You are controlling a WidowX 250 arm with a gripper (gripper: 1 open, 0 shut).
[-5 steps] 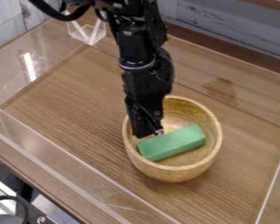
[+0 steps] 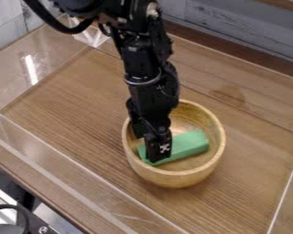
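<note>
My black gripper [image 2: 153, 137] reaches down from the top into a round tan bowl [image 2: 200, 175] right of the middle of the camera view. Its fingers are over and around the left part of a green block [image 2: 189, 143] lying in the bowl, and partly hide it. The gripper is open; whether its fingers touch the block I cannot tell.
The wooden table [image 2: 58, 119] is clear left of the bowl and at the right. A grey wall stands along the back. Cables show at the lower left corner.
My gripper has moved lower into the bowl, its fingertips now down at the green block's left part. The bowl appears in about the same place.
</note>
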